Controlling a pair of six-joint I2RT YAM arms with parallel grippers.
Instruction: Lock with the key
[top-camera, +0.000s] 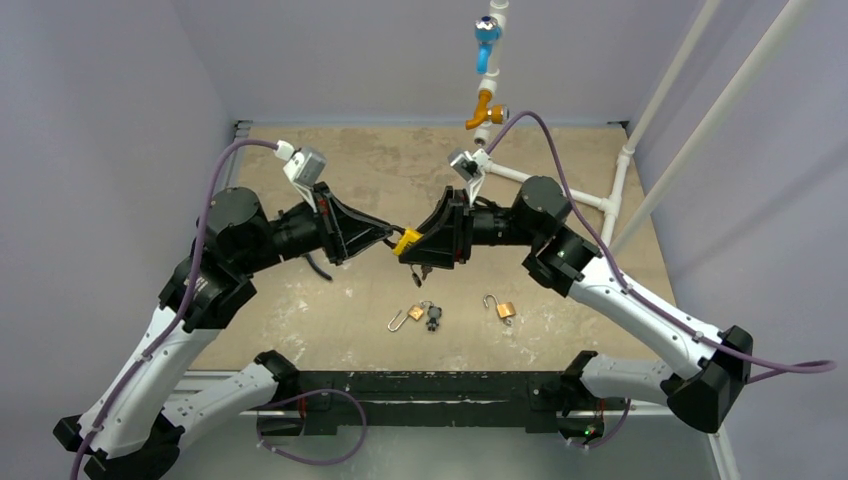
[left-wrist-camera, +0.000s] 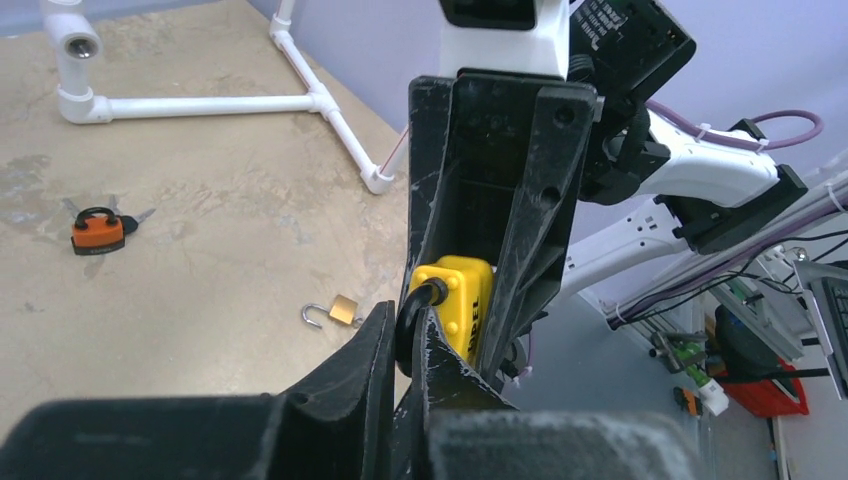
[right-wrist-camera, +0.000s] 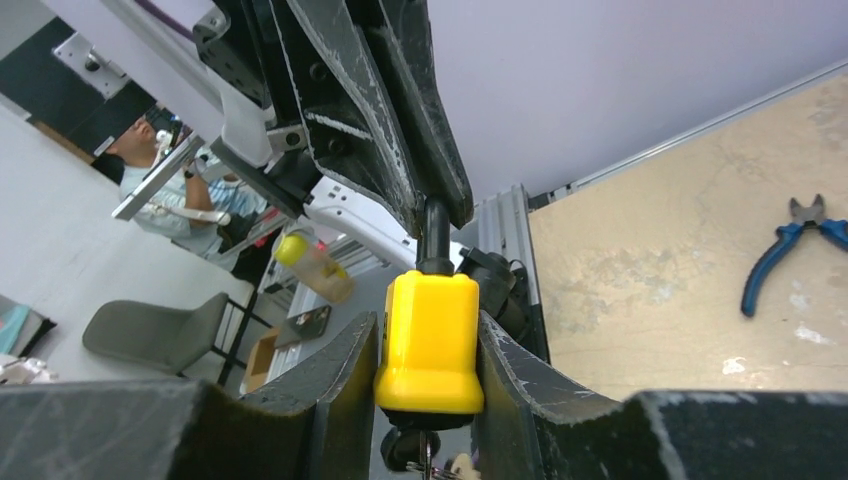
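Observation:
A yellow padlock (top-camera: 407, 242) with a black shackle is held in the air between my two arms. My left gripper is shut on the dark shackle (left-wrist-camera: 410, 312). The yellow body (right-wrist-camera: 430, 335) sits between the fingers of my right gripper, which is shut on it. Dark keys (top-camera: 420, 273) hang below the padlock in the top view. Beneath the body in the right wrist view, a thin metal piece and a dark round tag show, but how the key sits in the lock is hidden.
On the board lie brass padlocks (top-camera: 415, 312) (top-camera: 505, 310) and a small dark item (top-camera: 433, 317). An orange padlock (left-wrist-camera: 98, 232) and blue-handled pliers (right-wrist-camera: 790, 245) lie there too. White pipes (top-camera: 560, 185) run at the back right.

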